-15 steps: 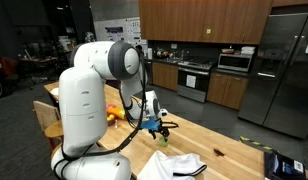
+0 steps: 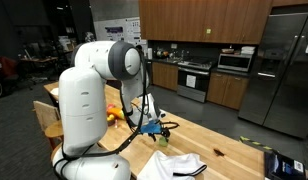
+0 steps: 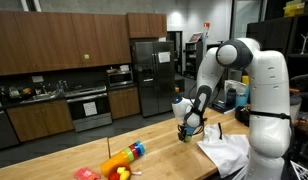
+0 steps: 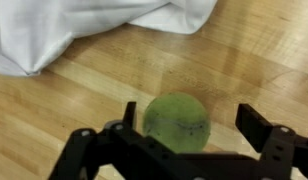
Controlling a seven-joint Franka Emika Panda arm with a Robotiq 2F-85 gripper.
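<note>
A round green object [image 4: 177, 122] shows between the two dark fingers of my gripper in the wrist view. The fingers stand open, with a gap between the object and the right finger; the left finger [image 4: 124, 130] is close beside it. In the first exterior view, the small green object [image 2: 163, 141] is on the wooden table, just under the gripper. The arm partly hides this spot in the second exterior view.
A white cloth [image 2: 175, 165] lies on the table near the green object. Colourful toy-like items [image 3: 122, 158] sit along the table in the second exterior view. A dark item [image 2: 284, 166] lies at the right end. Bare wood [image 2: 219, 145] stretches between.
The arm and gripper look almost still, at most slightly lower around the green object. The object and the cloth have not visibly moved.
</note>
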